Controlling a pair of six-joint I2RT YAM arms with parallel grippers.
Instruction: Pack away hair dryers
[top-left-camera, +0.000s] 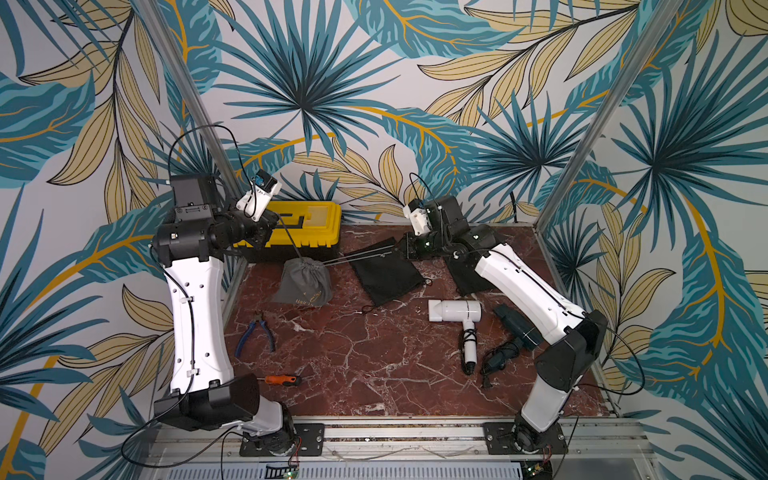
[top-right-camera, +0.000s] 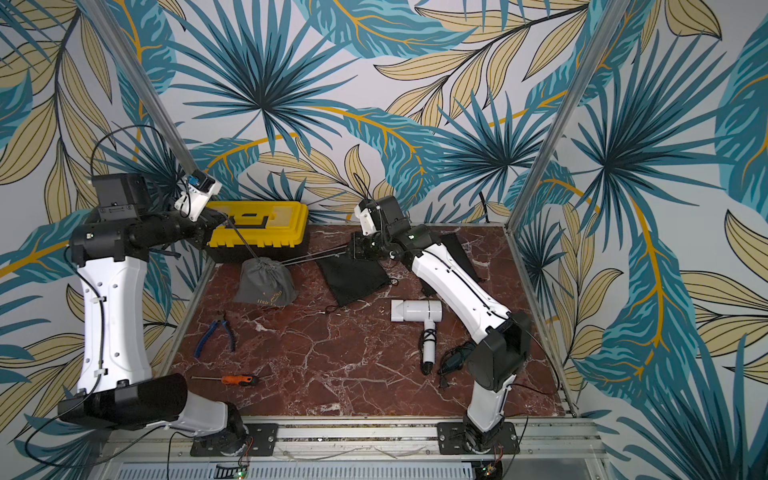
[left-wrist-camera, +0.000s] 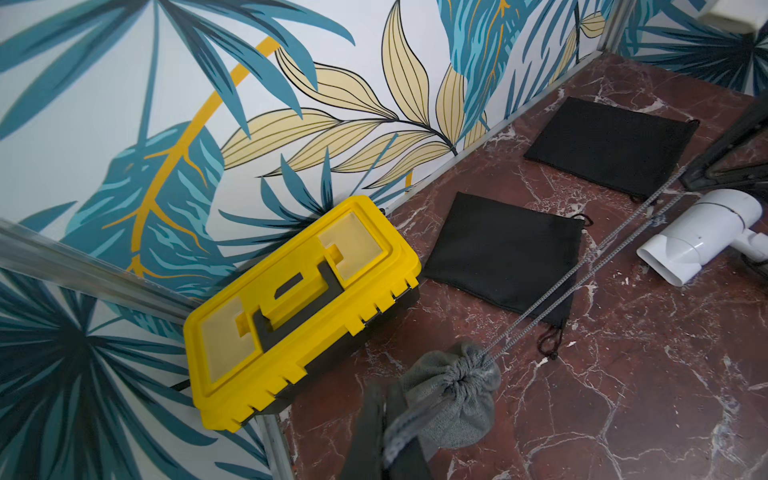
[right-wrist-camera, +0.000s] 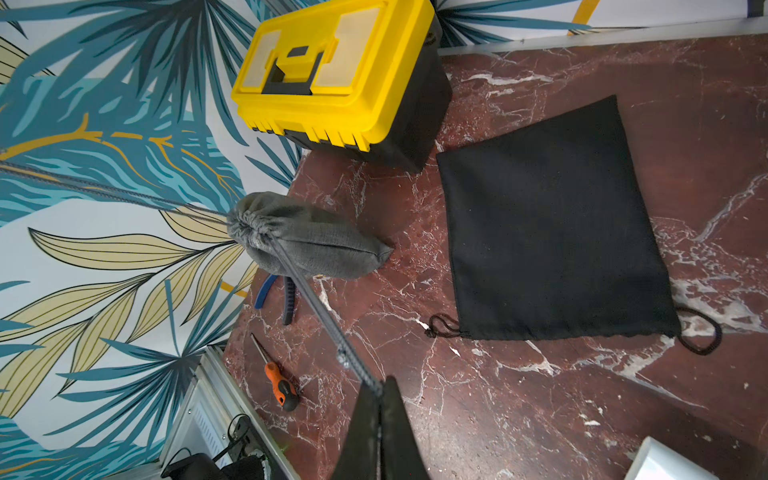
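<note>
A grey drawstring bag (top-left-camera: 305, 281) hangs bunched at the neck between my two grippers, its cords running out to both sides. One end of its cord is pinched by my left gripper, shut, near the yellow toolbox. My right gripper, shut too, has the other cord end at its fingertips, over a black pouch (right-wrist-camera: 560, 232). Whether a dryer is inside the grey bag is hidden. A white hair dryer (top-left-camera: 456, 310) and a dark green one (top-left-camera: 521, 329) lie on the table at the right.
The yellow toolbox (top-left-camera: 318, 224) stands at the back left. A second black pouch (left-wrist-camera: 612, 144) lies flat further right. Blue pliers (top-left-camera: 256, 336) and an orange screwdriver (top-left-camera: 281, 380) lie at the front left. The front middle of the table is bare.
</note>
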